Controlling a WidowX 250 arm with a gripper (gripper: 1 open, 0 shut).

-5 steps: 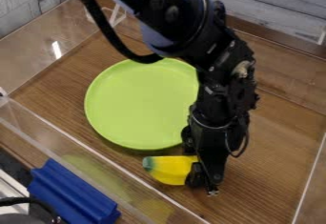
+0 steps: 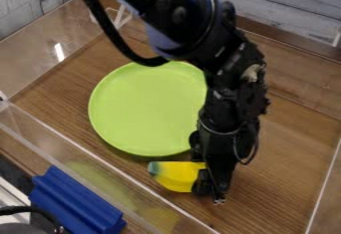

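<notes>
A yellow banana-like object with a green tip lies on the wooden surface just in front of a green plate. My black gripper is down at the yellow object's right end, shut on it; the fingers are dark and partly hidden by the gripper body. The arm covers the plate's right edge.
A clear plastic wall runs along the front left, with a blue ridged object outside it. A white wooden wall stands behind. The wooden floor to the right of the gripper is clear.
The gripper has shifted very slightly to the left; the yellow object stays almost in the same place.
</notes>
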